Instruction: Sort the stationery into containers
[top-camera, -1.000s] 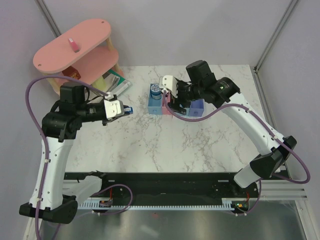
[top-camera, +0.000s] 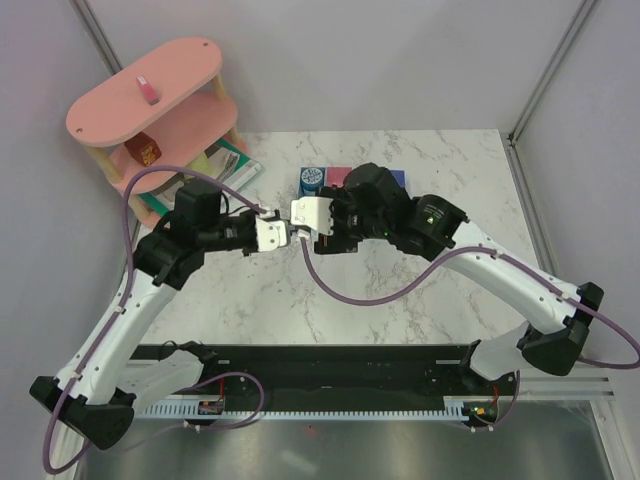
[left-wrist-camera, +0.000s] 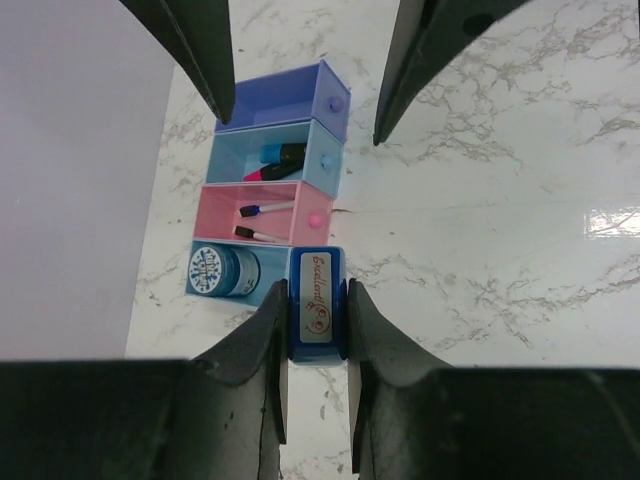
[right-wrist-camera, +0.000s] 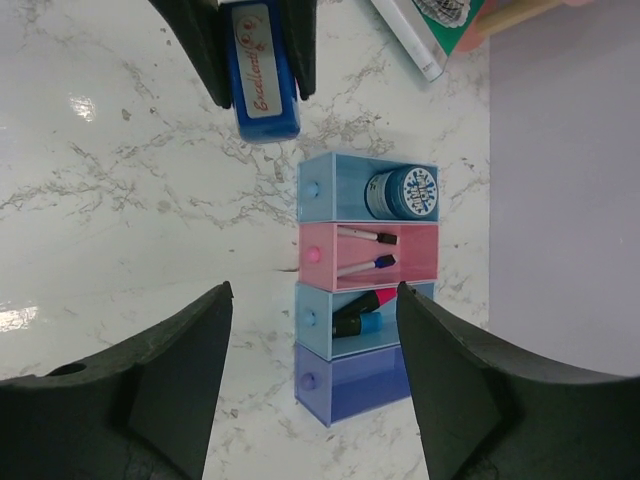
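Observation:
In the left wrist view a blue rectangular item labelled "Excellent" (left-wrist-camera: 315, 305) is held upright in my left gripper, which is shut on it. The right gripper's fingers hang open at the top of the view, apart from it. In the right wrist view my right gripper is spread wide over the drawers, with the blue item beyond its fingers at the top. In the top view both grippers meet at the middle, largely hidden by the arms. Blue, pink, blue and purple drawers (right-wrist-camera: 340, 385) hold a round blue jar (right-wrist-camera: 410, 192), pens (right-wrist-camera: 355, 268) and markers.
A pink two-tier shelf (top-camera: 120, 90) with a pink item on top and books below stands at the back left. The marble table (top-camera: 300, 310) is clear in front of the drawers.
Both arms have moved toward each other since a second ago, the right one leftward and toward the front, the left one rightward with the blue item.

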